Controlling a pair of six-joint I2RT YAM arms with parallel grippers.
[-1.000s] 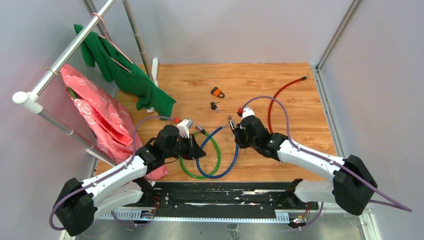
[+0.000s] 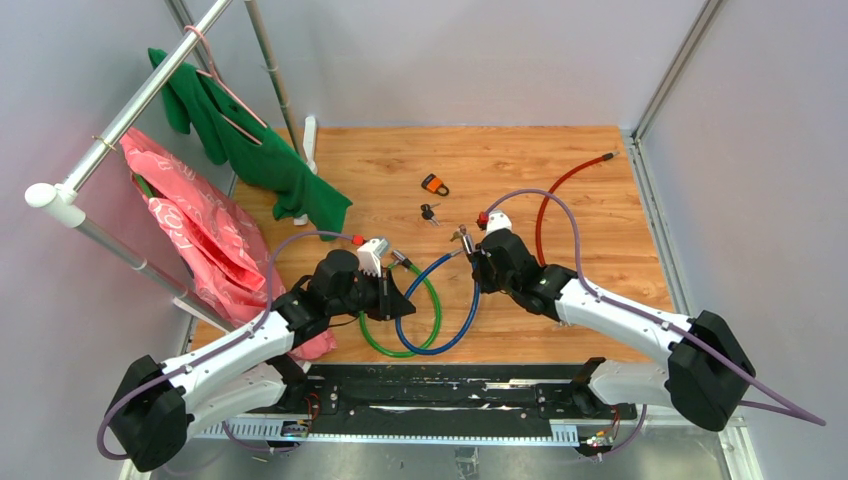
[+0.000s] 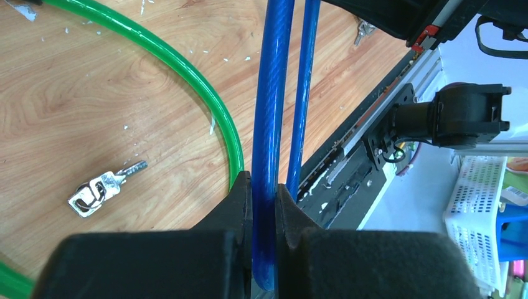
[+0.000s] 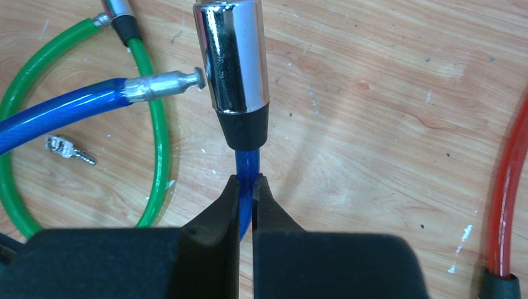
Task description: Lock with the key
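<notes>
A blue cable lock is held up by both grippers. My left gripper is shut on the blue cable (image 3: 271,93); my right gripper is shut on that cable just below its chrome lock head (image 4: 231,56). The cable's metal pin end (image 4: 163,84) points toward the head's side; whether they touch is unclear. Small keys lie on the wood, one bunch (image 2: 428,213) behind the grippers, another (image 3: 99,190) near the green cable lock (image 4: 155,137).
An orange padlock (image 2: 435,184) lies at the back middle, a red cable lock (image 4: 510,174) at the right. Green (image 2: 250,150) and pink (image 2: 200,230) garments hang on a rack at the left. The back of the wooden board (image 2: 500,150) is mostly clear.
Both grippers, holding the blue cable, have shifted very slightly to the right. Little else differs.
</notes>
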